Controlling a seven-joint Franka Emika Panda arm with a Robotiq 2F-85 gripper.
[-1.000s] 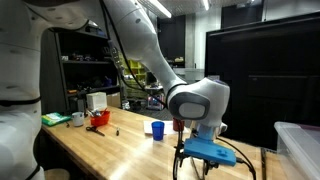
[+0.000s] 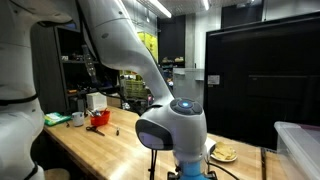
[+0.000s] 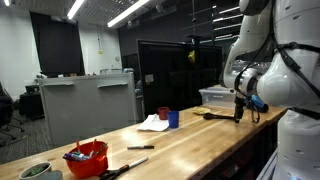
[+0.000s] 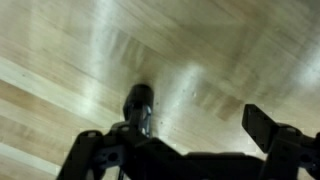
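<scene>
My gripper is open above the wooden table (image 4: 225, 60), with its two fingers apart at the bottom of the wrist view. A dark, rounded tip of a long thin object (image 4: 138, 100) lies between them, closer to the left finger (image 4: 88, 145); its lower part is hidden by the gripper. Seen from exterior view 2, the gripper (image 3: 238, 113) is low over the right end of the table, beside a dark long-handled object (image 3: 214, 116). In exterior view 1 the arm's wrist (image 2: 190, 163) reaches the bottom edge, and the fingertips are hard to make out.
A blue cup (image 3: 173, 119), red cup (image 3: 163, 112) and white cloth (image 3: 152, 124) stand mid-table. A red bowl (image 3: 87, 160) holds items at the near left. A yellowish plate (image 2: 225, 154) and a clear bin (image 2: 298, 145) are at the right. Bare tabletop lies left of the arm.
The arm has come lower and shifted left in exterior view 1, its wrist dropping toward the bottom edge. The blue cup is now hidden behind the arm there.
</scene>
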